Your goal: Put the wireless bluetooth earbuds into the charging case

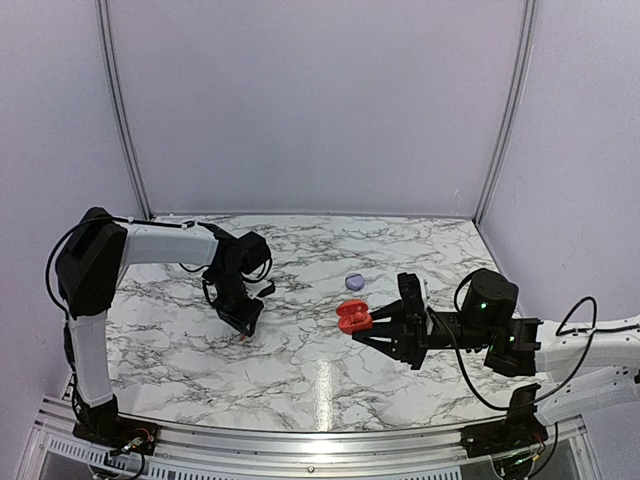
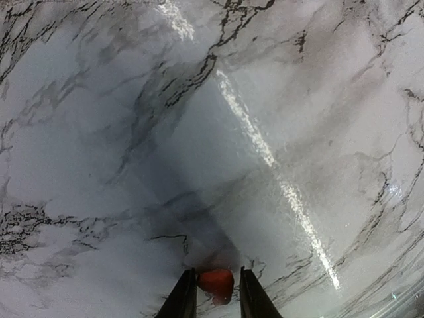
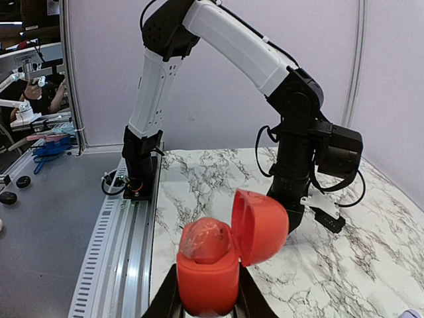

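My right gripper (image 1: 372,333) holds the red charging case (image 1: 354,321) above the table, lid open; in the right wrist view the case (image 3: 207,278) is at bottom middle with the lid upright beside it. My left gripper (image 1: 245,326) is low over the marble table at left, pointing down. In the left wrist view its fingertips (image 2: 247,281) stand part open either side of a small red earbud (image 2: 215,283); whether they touch it I cannot tell.
A small purple case (image 1: 355,282) lies on the table toward the back middle. The front metal rail (image 1: 300,440) borders the marble surface, whose centre and back are mostly clear.
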